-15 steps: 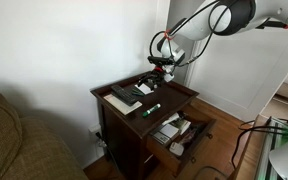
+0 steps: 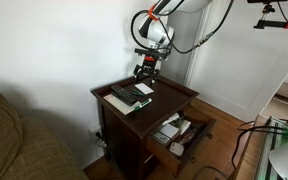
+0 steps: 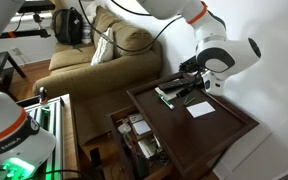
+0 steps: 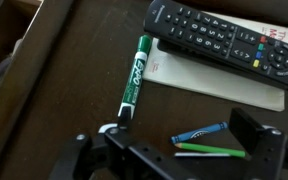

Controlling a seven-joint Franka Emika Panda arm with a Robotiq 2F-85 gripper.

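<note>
My gripper is open above the dark cabinet top [image 4: 74, 75], its two fingers spread wide in the wrist view with nothing held. Beyond the left finger lies a green Expo marker [image 4: 136, 82]. A black remote [image 4: 224, 40] rests across a white booklet [image 4: 189, 74] farther off. Between the fingers, on the surface below, are a blue crayon-like stick [image 4: 199, 132] and a thin green stick [image 4: 209, 150]. In exterior view 1 the gripper [image 2: 145, 74] hangs near the back of the top, behind a white paper [image 2: 142, 88].
An open drawer [image 2: 174, 135] with assorted items juts from the cabinet front. A white wall stands close behind the cabinet, and a brown sofa [image 3: 89, 45] is off to one side. The front-right part of the cabinet top [image 3: 219, 135] is bare.
In exterior view 1 my gripper has shifted left. The green marker appears farther left, nearer the booklet, than one second ago.
</note>
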